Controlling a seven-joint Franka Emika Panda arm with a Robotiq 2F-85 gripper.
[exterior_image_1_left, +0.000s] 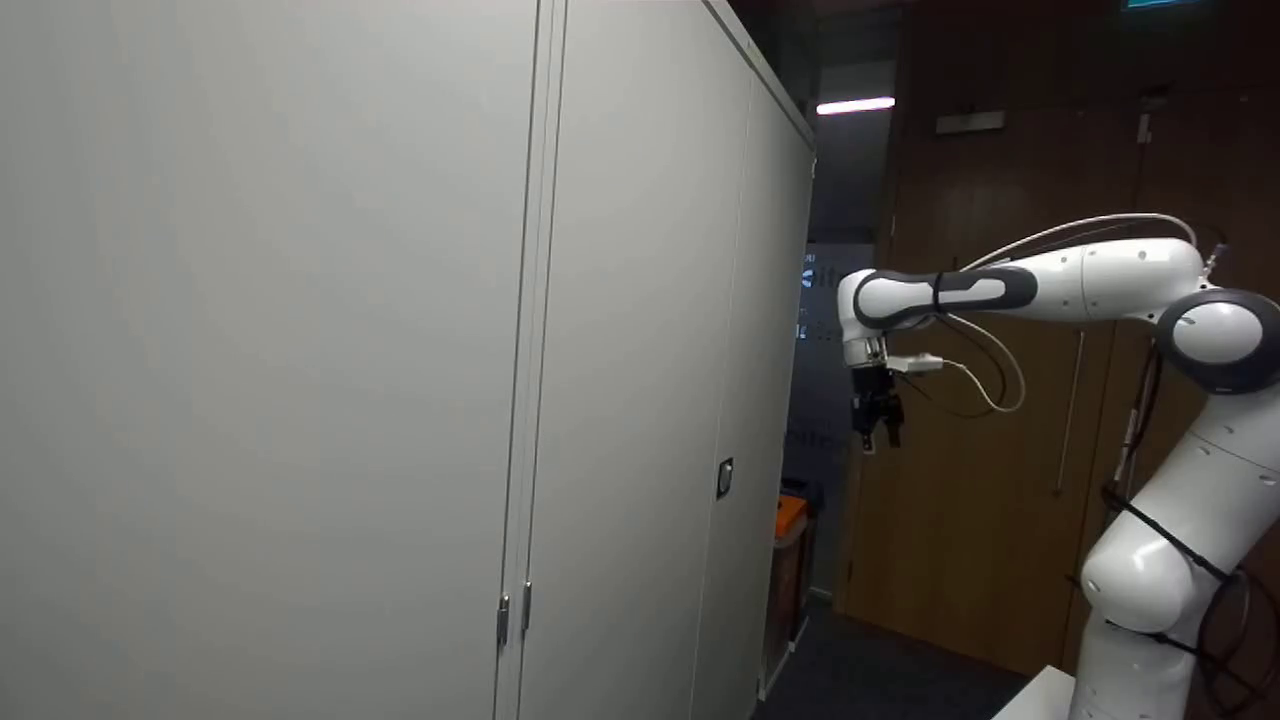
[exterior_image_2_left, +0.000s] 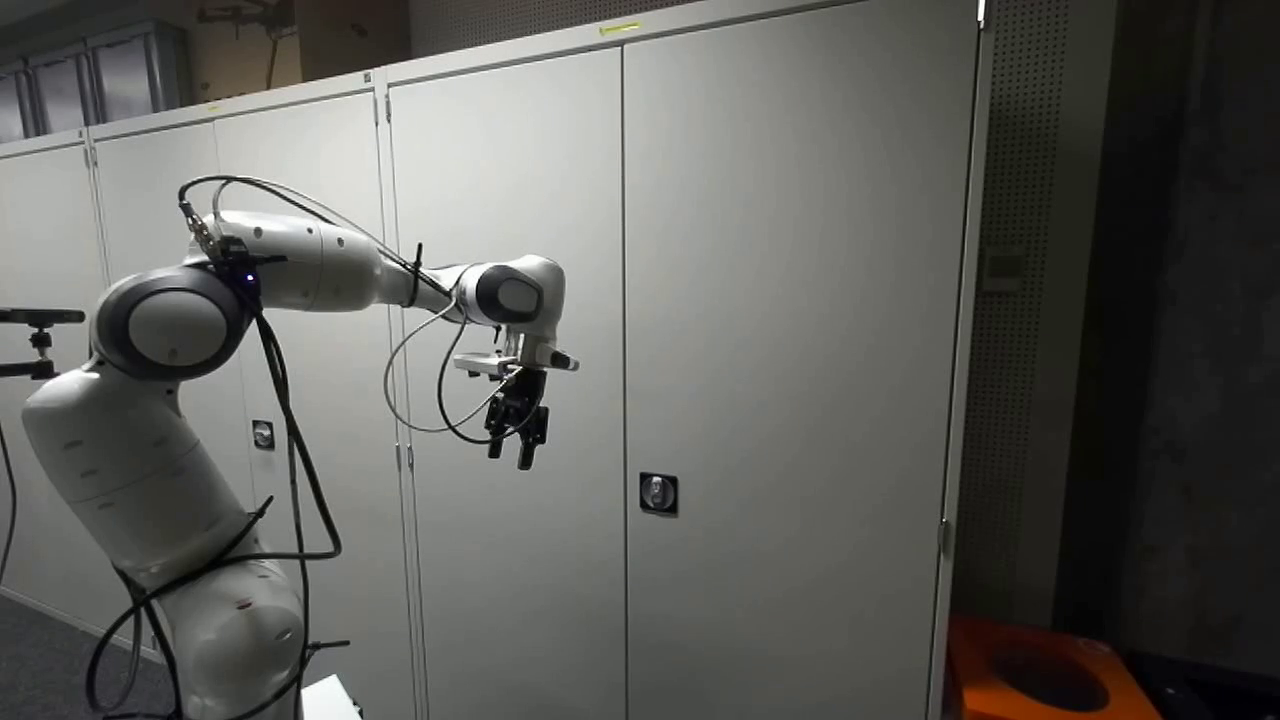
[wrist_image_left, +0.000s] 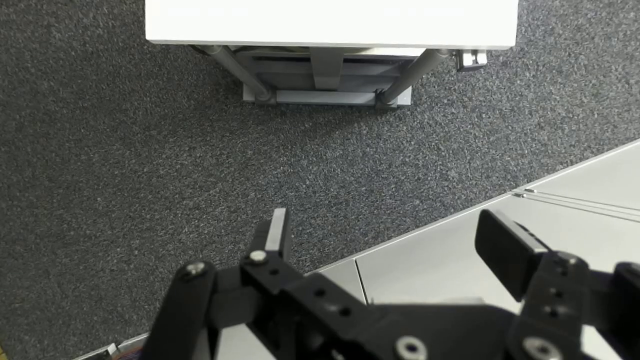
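My gripper is open and points down, its fingers wide apart with only carpet and cabinet front behind the gap. In exterior view 2 the gripper hangs in front of the tall grey cabinet, to the left of and slightly higher in the picture than the black-framed door handle. Both cabinet doors there are closed. Exterior view 1 shows the gripper apart from the cabinet, with open air between it and the handle.
Below lies bare carpet, with a white-topped stand at the upper edge of the wrist view. An orange-topped bin stands by the cabinet's right end. Cables loop loosely along the arm. Behind the arm is a wooden door.
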